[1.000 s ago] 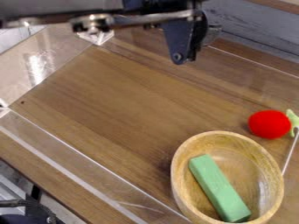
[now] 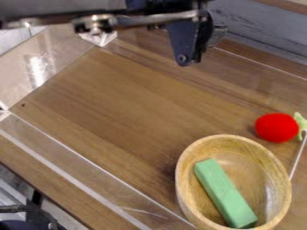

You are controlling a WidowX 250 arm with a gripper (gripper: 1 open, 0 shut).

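Note:
My gripper (image 2: 156, 27) hangs at the top of the camera view, dark and blurred, high over the back of the wooden table, well away from the objects; its fingertips are hard to make out. A wooden bowl (image 2: 192, 184) at the bottom right holds a green block (image 2: 223, 192). Behind the bowl, at the right edge, lies a red round object (image 2: 275, 128) with a pale green piece beside it.
The middle and left of the wooden table (image 2: 114, 117) are clear. Clear plastic edging runs along the left side, and a low grey wall lines the back right.

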